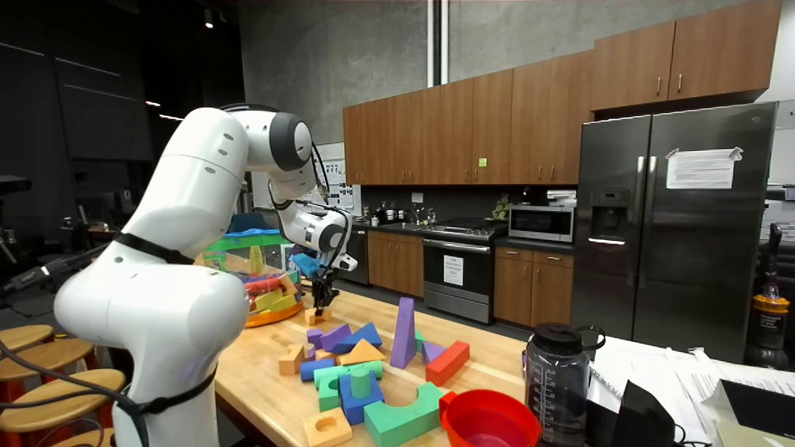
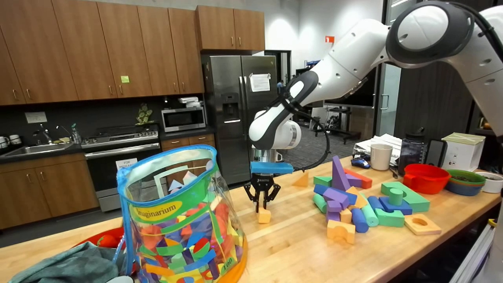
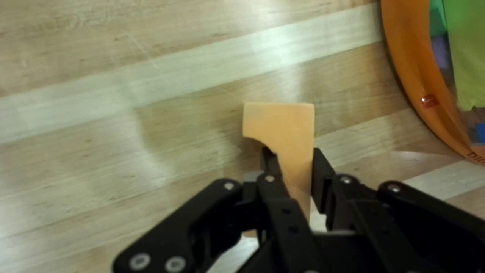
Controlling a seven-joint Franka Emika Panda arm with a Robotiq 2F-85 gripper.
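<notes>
An arch-shaped light-orange block is pinched between the two black fingers of my gripper, as the wrist view shows. One finger is inside the arch's curve, the other against its flat outer side. In exterior view 1 the block shows below the gripper, close to the tabletop. Exterior view 2 has the gripper pointing down with the block at its tips. Whether the block touches the table cannot be told. Its near end is mostly hidden behind the fingers in the wrist view.
A clear bag of coloured blocks with an orange base stands close by. Loose blocks cluster nearer the robot, including a tall purple wedge. A red cup and dark bottle stand beyond them. Bare wooden table lies between bag and cluster.
</notes>
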